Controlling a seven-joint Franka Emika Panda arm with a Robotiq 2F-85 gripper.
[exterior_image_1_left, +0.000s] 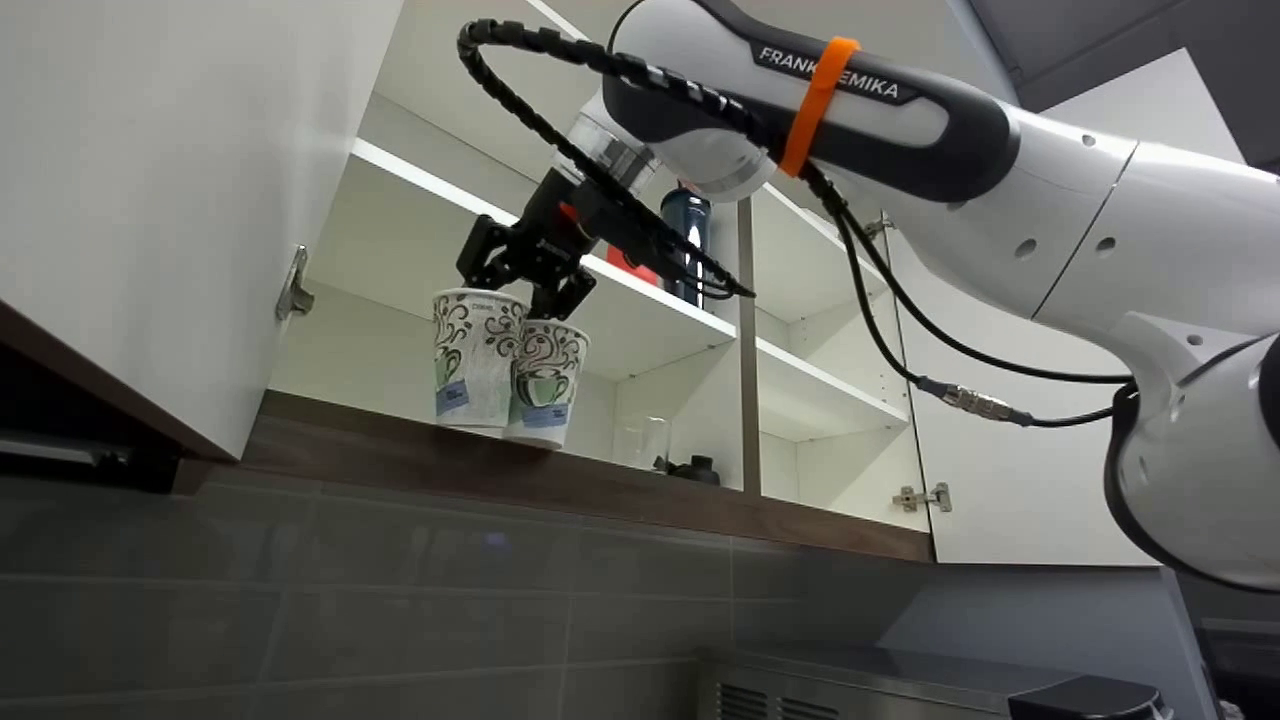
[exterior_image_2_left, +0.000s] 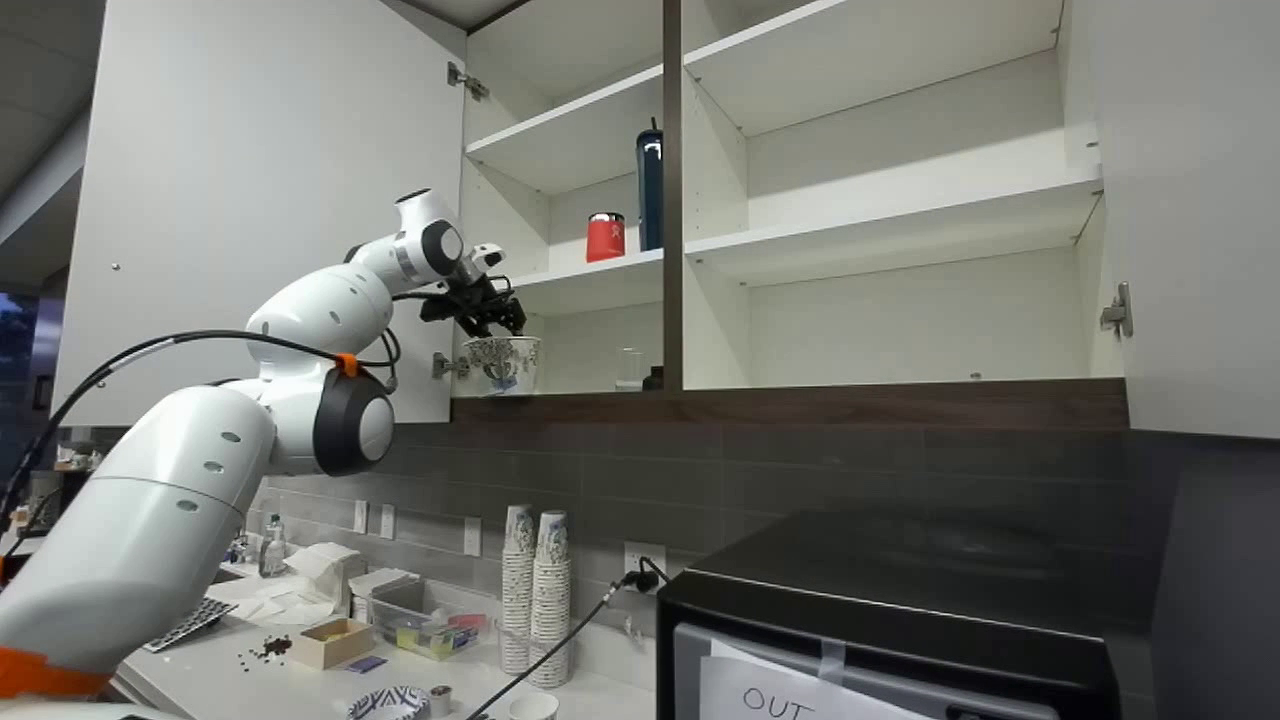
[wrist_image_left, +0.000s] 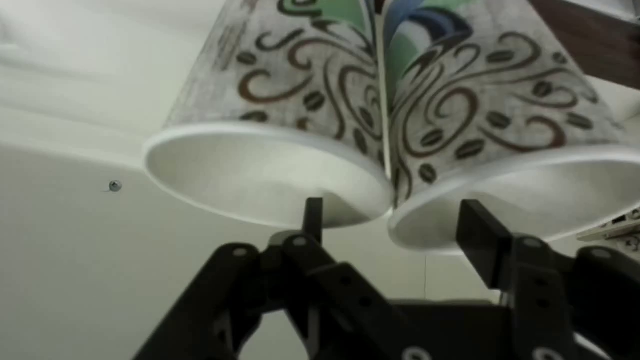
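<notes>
Two patterned paper cups, the left cup (exterior_image_1_left: 475, 360) and the right cup (exterior_image_1_left: 548, 382), are side by side, tilted against each other, at the front edge of the cabinet's bottom shelf. Above their rims is my gripper (exterior_image_1_left: 516, 300), its fingers spread apart. In the wrist view, the touching walls of the left cup (wrist_image_left: 300, 78) and right cup (wrist_image_left: 486, 102) lie between the spread fingers of the gripper. One fingertip is at each cup's mouth; how deep each reaches is hard to tell. Exterior view 2 shows the cups overlapping beneath the gripper (exterior_image_2_left: 489, 326).
A red tumbler (exterior_image_2_left: 606, 236) and a dark tall bottle (exterior_image_2_left: 650, 190) occupy the shelf above. A clear glass (exterior_image_1_left: 651, 443) and a black object (exterior_image_1_left: 696, 469) sit to the cups' right. The open cabinet door (exterior_image_1_left: 180, 180) flanks the left side. The right-hand shelves look empty.
</notes>
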